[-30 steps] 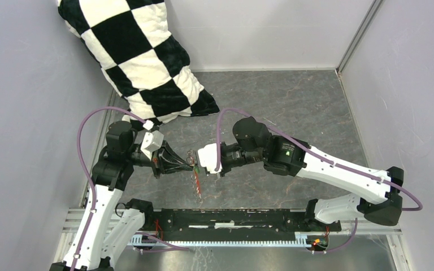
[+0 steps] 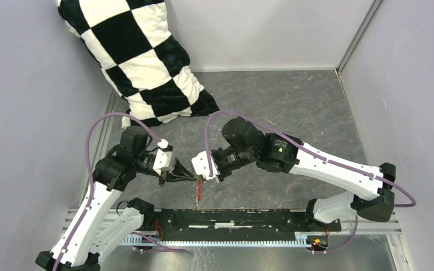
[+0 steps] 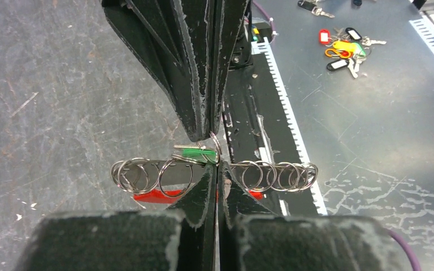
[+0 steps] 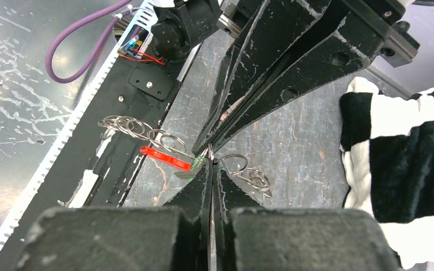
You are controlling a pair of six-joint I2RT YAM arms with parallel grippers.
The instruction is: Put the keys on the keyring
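Note:
Off the floor between the two gripper tips hangs a cluster of thin metal rings (image 3: 179, 164), with a red tag (image 4: 166, 157) and a small green tag (image 3: 199, 152). The tips of my left gripper (image 2: 195, 179) and right gripper meet at a thin ring (image 3: 217, 145) in the middle of the cluster. Both grippers are shut. The wrist views show rings spreading out on either side of the tips. Which thin metal runs between which fingers is too small to tell. In the top view the tags dangle below the tips.
Loose keys with coloured tags (image 3: 342, 49) lie on the metal surface beyond the slotted black rail (image 2: 226, 219). A black-and-white checkered cushion (image 2: 141, 62) leans at the back left. The grey floor (image 2: 271, 96) in the middle is clear.
The left gripper has come forward and to the right, toward the right gripper. The right arm has shifted slightly left. The dangling tags have swung, and both tips now nearly touch.

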